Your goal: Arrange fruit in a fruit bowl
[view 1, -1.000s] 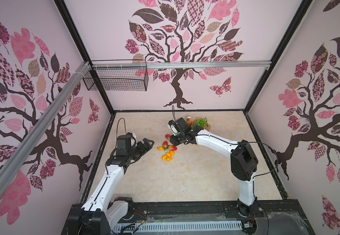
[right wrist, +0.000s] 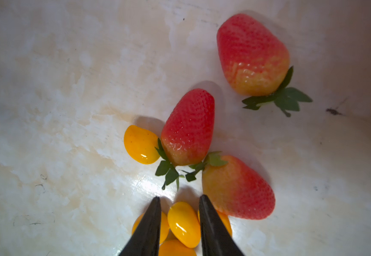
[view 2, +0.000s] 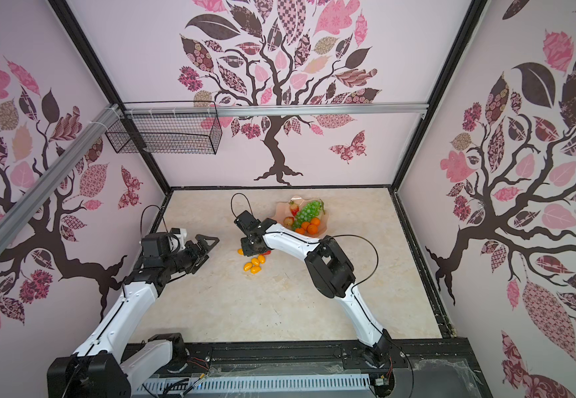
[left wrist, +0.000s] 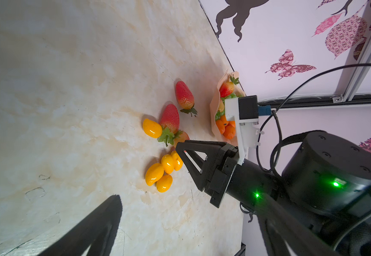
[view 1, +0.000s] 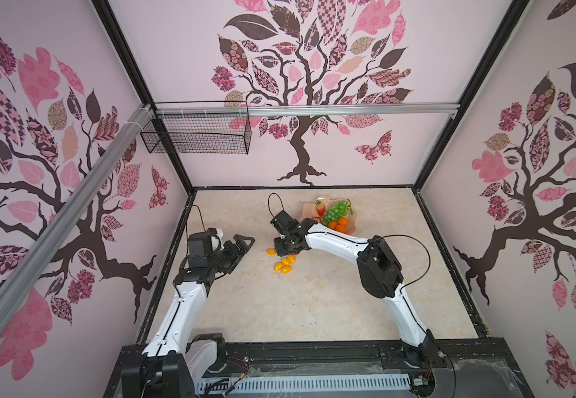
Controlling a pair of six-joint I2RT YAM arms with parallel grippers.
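Note:
Three strawberries lie on the table: a far strawberry [right wrist: 253, 55], a middle strawberry [right wrist: 188, 128] and a near strawberry [right wrist: 238, 187]. A lone small yellow fruit [right wrist: 141, 144] is beside the middle one, and several more yellow fruits [left wrist: 154, 174] cluster close by. My right gripper is open above the fruit, with a yellow fruit showing between its fingertips from above. The pinkish bowl [left wrist: 214, 108] holds grapes [view 1: 335, 211], oranges [view 2: 312, 228] and a strawberry [left wrist: 226, 88]. My left gripper [view 1: 249, 240] stands open and empty left of the fruit, its fingers [left wrist: 102, 226] wide apart.
A black wire basket [view 1: 198, 132] hangs on the back-left wall above the table. The table's front [view 1: 301, 311] and right side are clear. My right arm [view 1: 337, 243] reaches across just in front of the bowl.
My right gripper has moved left and toward the front, from beside the strawberries to over them, and now hides them in the top left view. The left arm has shifted slightly left.

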